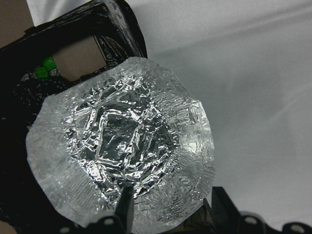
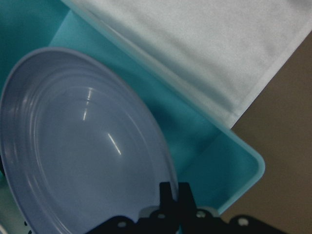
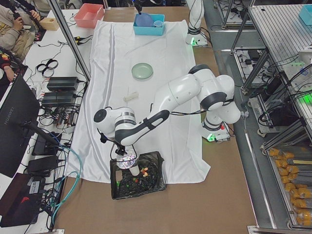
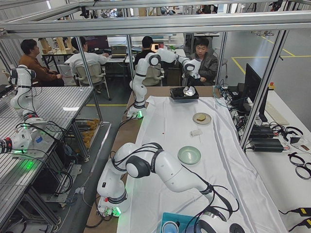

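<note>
A crinkled silver foil dish (image 3: 126,158) (image 4: 189,91) (image 1: 122,136) is over the black-lined bin (image 3: 146,183) (image 4: 179,97) (image 1: 102,14). My left gripper is above it, fingers spread, with no grip on the foil visible. My right gripper is shut on the rim of a blue plate (image 3: 144,20) (image 2: 83,146), which is at the turquoise tub (image 3: 148,30) (image 4: 167,216) (image 2: 219,185).
A green plate (image 3: 142,70) (image 4: 189,154) lies mid-cloth. A beige plate with a yellow item (image 4: 201,118) and a pale flat strip (image 4: 196,132) lie nearer the bin. A pink tub (image 3: 89,15) stands on the side table.
</note>
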